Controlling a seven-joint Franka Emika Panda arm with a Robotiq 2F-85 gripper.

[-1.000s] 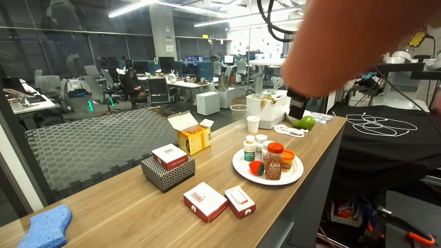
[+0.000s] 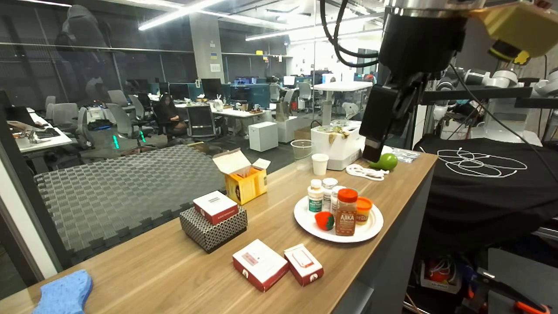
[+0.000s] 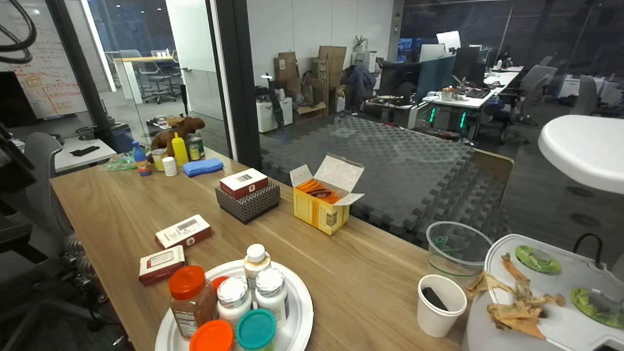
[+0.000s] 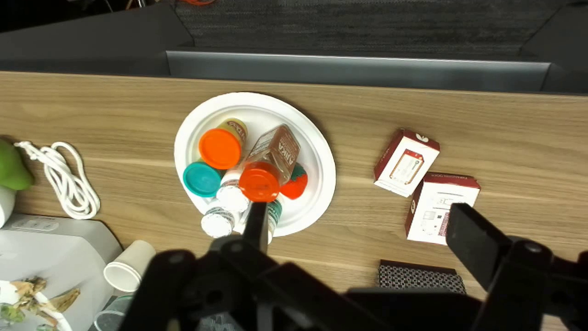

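Observation:
My gripper hangs high above the counter, its two fingers wide apart with nothing held between them. In exterior view 1 its dark fingers (image 2: 380,123) show at upper right, clear of everything below. A white plate (image 2: 303,222) carries an orange-capped Ajika spice jar (image 2: 345,215), a Play-Doh tub (image 2: 363,209), several white-capped bottles (image 2: 315,198) and a red strawberry (image 2: 324,220). A teal-lidded container (image 3: 256,328) also stands there. Two white-and-red boxes (image 2: 260,264) lie beside the plate, and another white-and-red box (image 2: 216,206) rests on a black patterned box (image 2: 214,230).
An open yellow box (image 2: 246,183) stands at the counter's far edge. A paper cup (image 2: 320,164), white cord (image 2: 366,172), green pear-like item (image 2: 384,162) and white appliance (image 2: 335,149) crowd one end. A blue sponge (image 2: 63,293) lies at the other. Bare wood surrounds the boxes.
A blurred orange-brown shape covering the upper right of exterior view 1 is gone, uncovering my gripper. The view has shifted slightly. The counter's objects keep their arrangement.

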